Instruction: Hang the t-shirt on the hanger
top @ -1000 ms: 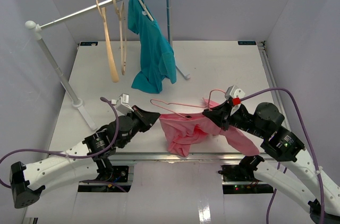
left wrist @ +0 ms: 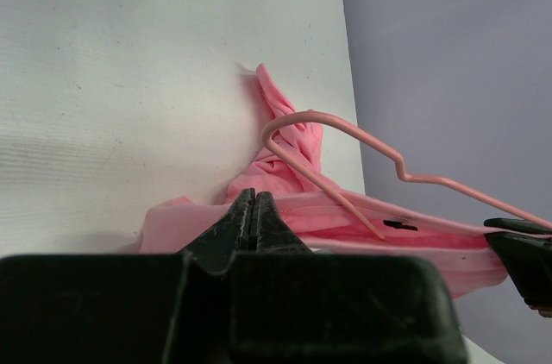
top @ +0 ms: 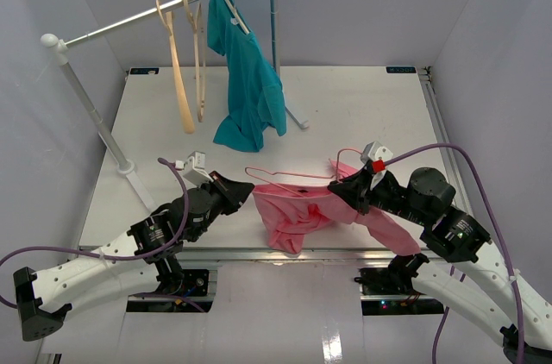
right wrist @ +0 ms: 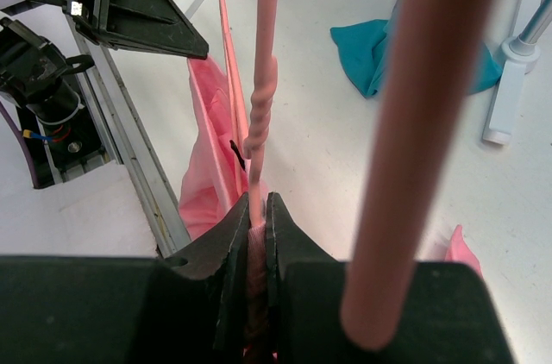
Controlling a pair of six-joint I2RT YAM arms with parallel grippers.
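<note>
The pink T-shirt [top: 289, 217] is stretched between my grippers above the table's front edge, its lower part bunched. A pink hanger [top: 272, 180] lies across its opening; in the left wrist view one end of the hanger [left wrist: 319, 183] dips inside. My left gripper [top: 246, 187] is shut on the shirt's top edge at the left end, as the right wrist view shows at the fingertips [right wrist: 194, 47]. My right gripper is shut on the hanger and pink cloth at the right.
A white rack [top: 114, 30] at the back holds bare wooden hangers [top: 179, 88] and a teal T-shirt [top: 250, 97] on a hanger. The white table [top: 362, 105] is clear at the back right.
My left gripper has moved slightly left, drawing the shirt's left end along with it. The right gripper has shifted only very slightly.
</note>
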